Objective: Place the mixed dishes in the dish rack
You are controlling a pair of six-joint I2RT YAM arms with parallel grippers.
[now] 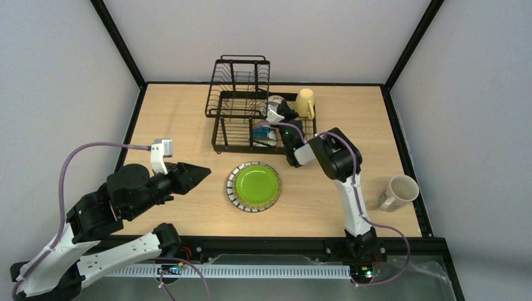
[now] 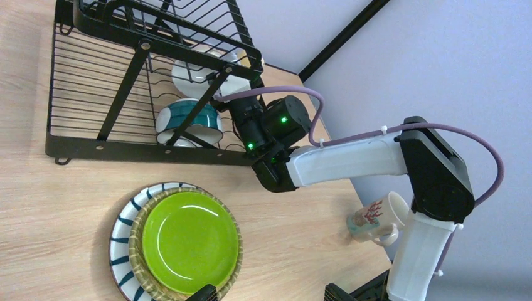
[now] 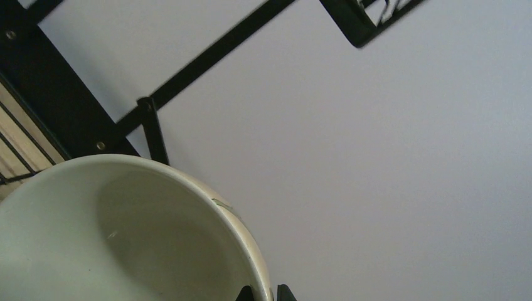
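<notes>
Over the lower right tier of the black dish rack, my right gripper is shut on the rim of a white bowl. This bowl is partly hidden by the arm in the top view. A teal and white bowl sits in the rack in front of it, and a yellow mug stands in the back right corner. On the table lies a green plate, stacked on a larger striped plate. A white mug rests at the far right. My left gripper is open and empty, left of the plates.
The rack's raised upper tier stands over its left part and looks empty. Bare table lies left of the rack. A black frame and walls close in the workspace.
</notes>
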